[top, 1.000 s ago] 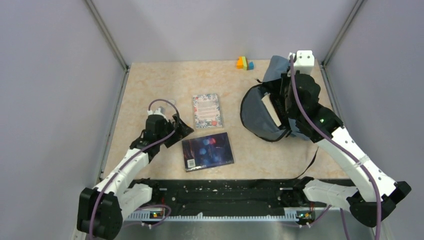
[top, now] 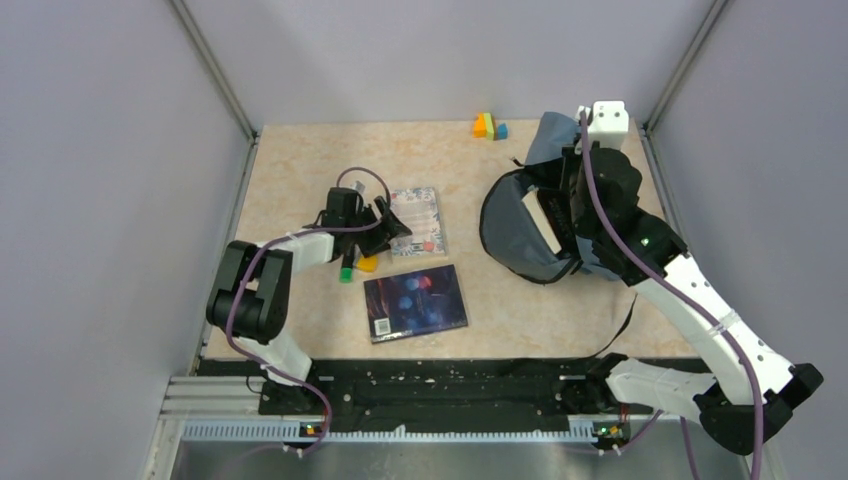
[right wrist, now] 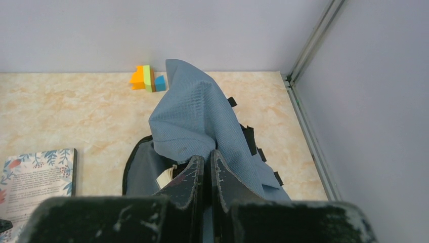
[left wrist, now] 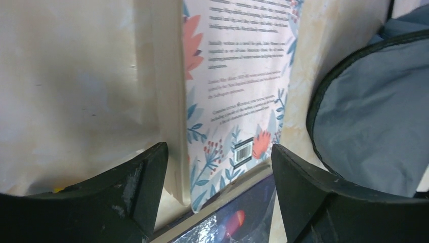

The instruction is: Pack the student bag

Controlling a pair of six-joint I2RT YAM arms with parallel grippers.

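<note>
A floral-bordered book lies on the table left of centre, and a dark-covered book lies nearer the front. My left gripper stands open, one finger on each side of the floral book near its lower end; contact cannot be made out. The grey-blue student bag is on the right with its mouth open, and a pale-edged book sits inside. My right gripper is shut at the bag's fabric, whose folds gather at the fingertips.
Small orange, yellow-green and blue blocks stand at the back edge. A green-ended item and a yellow piece lie partly under my left arm. Bare table lies between the books and the bag.
My left gripper has moved up and right to the floral book, uncovering the green-ended item and yellow piece. The floral book's left edge appears shifted slightly right. My right arm stays still.
</note>
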